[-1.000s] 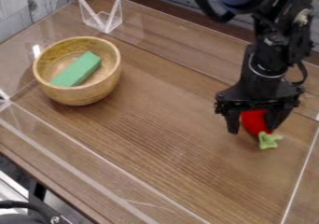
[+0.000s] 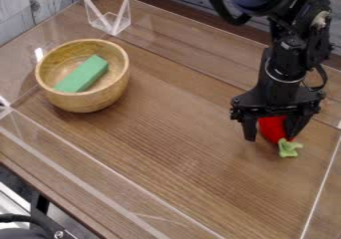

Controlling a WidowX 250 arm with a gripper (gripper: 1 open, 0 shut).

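Observation:
My black gripper [image 2: 277, 118] is low on the right of the camera view, its fingers straddling a red object [image 2: 277, 131] with a light green top [image 2: 289, 148], like a strawberry or radish, lying on the wooden table. The gripper body partly hides the red object, and whether the fingers touch it is unclear.
A wooden bowl [image 2: 63, 96] holding a green block [image 2: 84, 74] sits at the upper left. A clear plastic V-shaped stand sits at the back left. The middle and front of the table [image 2: 147, 173] are clear.
The gripper has shifted very slightly, with its fingers around the red object throughout. The red object looks nearly in the same place.

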